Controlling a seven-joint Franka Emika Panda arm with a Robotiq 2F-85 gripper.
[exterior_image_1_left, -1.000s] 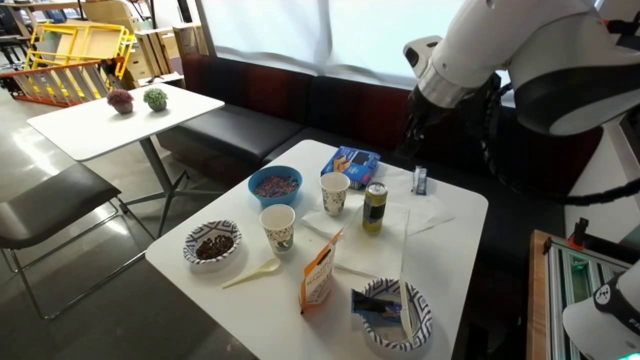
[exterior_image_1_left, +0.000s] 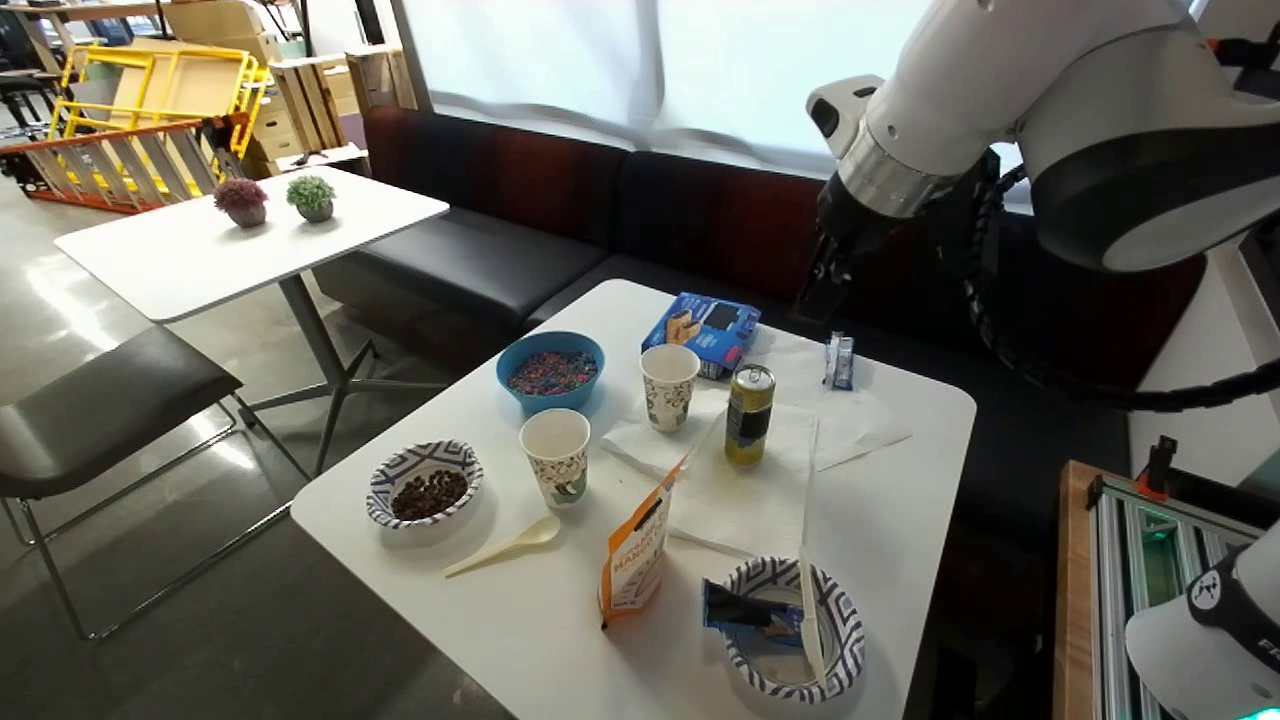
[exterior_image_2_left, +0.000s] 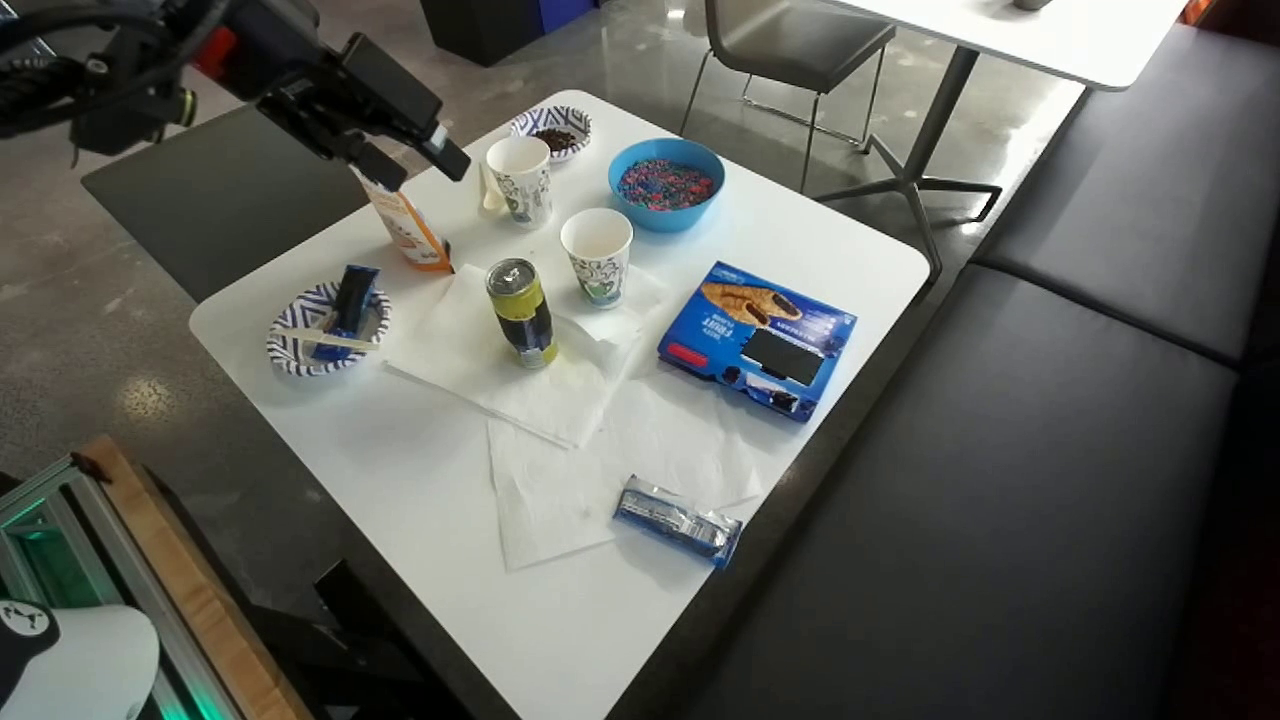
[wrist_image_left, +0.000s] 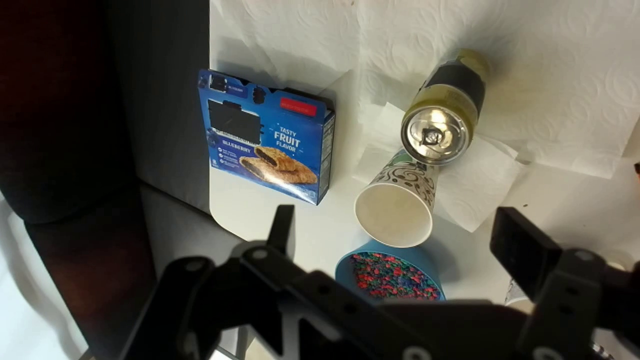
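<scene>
My gripper is open above the table, with nothing held between its fingers; the tabletop shows well below them. In exterior view 2 the gripper (exterior_image_2_left: 417, 168) hangs high in front of the orange-and-white pouch (exterior_image_2_left: 414, 228). A blue blueberry snack box (wrist_image_left: 264, 135) lies flat near the bench side. Upright on the napkins is a yellow-green can (exterior_image_2_left: 522, 312). One patterned paper cup (exterior_image_2_left: 597, 258) stands close to it, and another cup (exterior_image_1_left: 558, 456) is nearer the bowls. The blue bowl (exterior_image_1_left: 516, 366) contains small red and blue bits.
A patterned bowl (exterior_image_1_left: 380, 486) holds dark brown pieces, with a pale spoon (exterior_image_1_left: 504, 546) nearby. Another patterned bowl (exterior_image_1_left: 849, 636) contains a blue wrapper and a pale utensil. A small wrapped bar (exterior_image_2_left: 678, 520) lies by the table edge. Bare tabletop (exterior_image_2_left: 360, 444) shows on the robot's side.
The arm's wrist and gripper have shifted very slightly in exterior view 1. Everything on the table lies where it was.
</scene>
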